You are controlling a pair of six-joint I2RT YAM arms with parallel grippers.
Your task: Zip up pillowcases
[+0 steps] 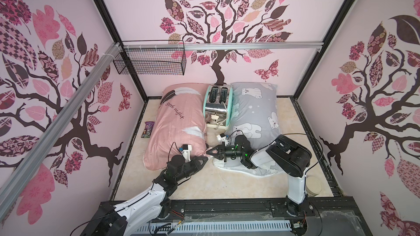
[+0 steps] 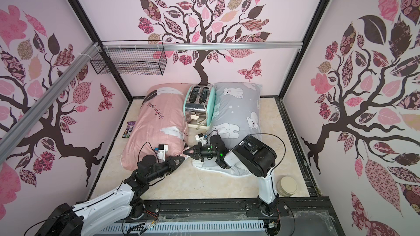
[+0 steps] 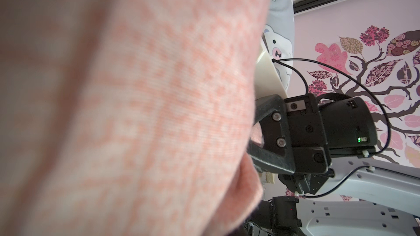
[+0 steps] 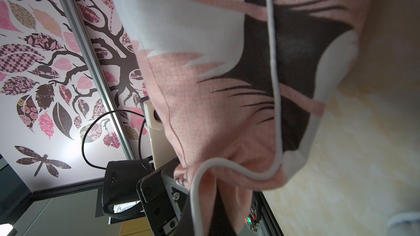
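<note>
The pink pillowcase (image 1: 177, 122) lies on the left, the grey bear pillowcase (image 1: 253, 109) on the right. Both grippers meet at the pink case's front right corner. My left gripper (image 1: 202, 161) is up against it; pink cloth fills the left wrist view and hides its fingers. My right gripper (image 1: 212, 152) is shut on the pink corner, where cloth bunches along a white piping or zip edge (image 4: 273, 83). The grey case's front end lies flat under the right arm.
A toaster (image 1: 216, 104) stands between the pillows. A snack bag (image 1: 147, 129) lies at the left, a round tub (image 2: 287, 185) at the front right. A wire basket (image 1: 149, 60) hangs above. Bare floor shows along the front.
</note>
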